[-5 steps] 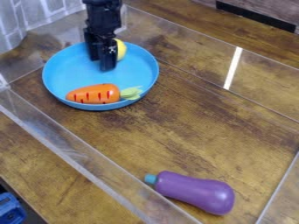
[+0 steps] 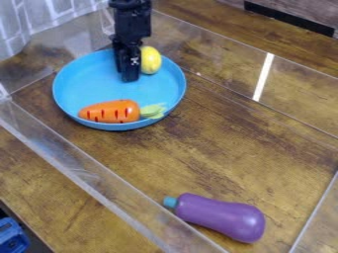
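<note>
My black gripper [image 2: 129, 59] reaches down from the top over the back of a blue plate [image 2: 82, 89]. A yellow lemon-like toy [image 2: 150, 61] is at its right side, at the plate's back right; whether the fingers grip it or the plate's rim is hard to tell. An orange toy carrot [image 2: 111, 112] with a green top lies at the front of the plate. A purple toy eggplant [image 2: 219, 215] lies at the lower right of the table.
The wooden table [image 2: 211, 148] is largely clear in the middle and right. Transparent walls border it at left and right. A blue object [image 2: 11, 237] sits at the lower left corner.
The plate, with the carrot and yellow toy on it, has shifted slightly right and toward the front, along with my gripper. The eggplant has not moved.
</note>
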